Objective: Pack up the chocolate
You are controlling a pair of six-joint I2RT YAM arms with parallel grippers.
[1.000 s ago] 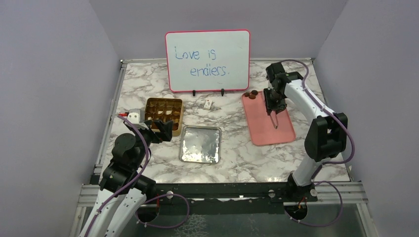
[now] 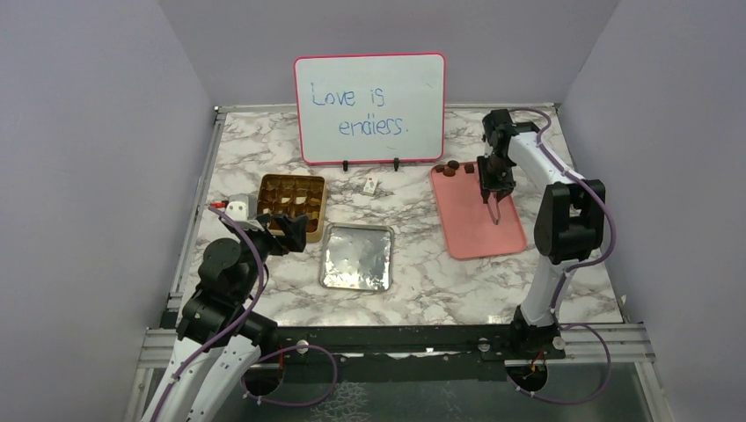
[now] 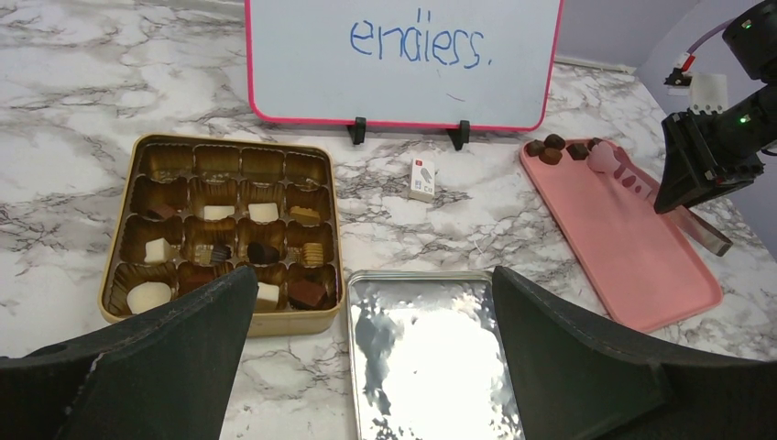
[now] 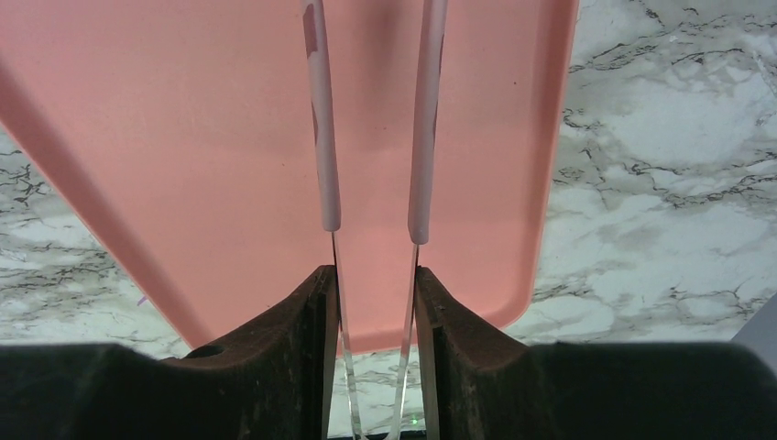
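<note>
Several dark chocolates [image 3: 550, 155] lie along the back edge of the pink tray [image 2: 466, 229]. The gold chocolate box [image 3: 220, 165] at left holds white and brown chocolates in many of its compartments. My right gripper [image 2: 493, 192] is over the pink tray, around long tongs with pink-coated ends [image 4: 423, 128]; the tongs' arms stand apart, and only bare tray shows between them in the right wrist view. How firmly its fingers hold the tongs is unclear. My left gripper stands open beside the box, with nothing held.
An empty metal tray [image 2: 356, 257] sits in the middle front. A whiteboard [image 2: 369, 105] stands on clips at the back, with a small white block [image 3: 421, 181] before it. Marble table is clear around these.
My right gripper has shifted a little rightward over the pink tray with the tongs. The left arm and the other objects are unchanged.
</note>
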